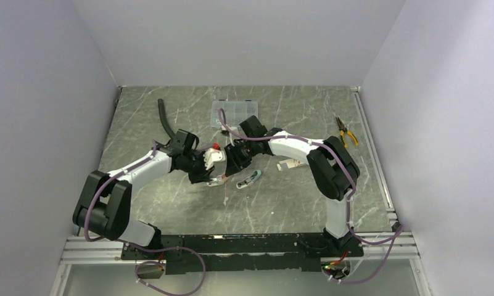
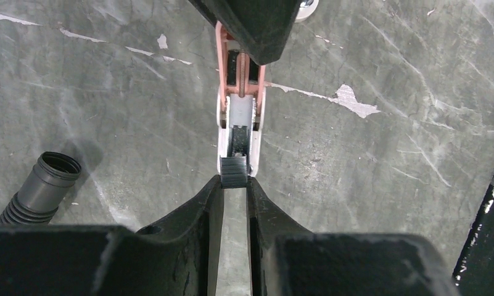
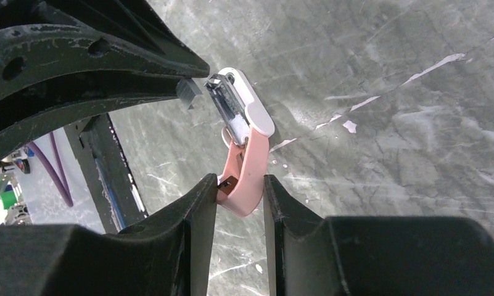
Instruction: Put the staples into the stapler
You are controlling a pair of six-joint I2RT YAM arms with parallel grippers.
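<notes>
The pink and white stapler (image 3: pixel 251 166) stands opened, its metal channel (image 3: pixel 230 105) bare to view. My right gripper is shut on its pink top part. In the left wrist view a short grey staple strip (image 2: pixel 234 172) sits between the fingertips of my left gripper, which is shut on it. From that view the strip overlaps the end of the stapler's channel (image 2: pixel 239 139). The right wrist view shows the strip (image 3: pixel 188 92) apart from the channel, a little to its side.
A second stapler (image 1: pixel 249 179) lies right of the grippers. Beyond are a clear compartment box (image 1: pixel 235 112), a white packet (image 1: pixel 290 164) and yellow pliers (image 1: pixel 346 131). A black tube (image 1: pixel 164 117) lies at the back left. The front middle of the table is mostly free.
</notes>
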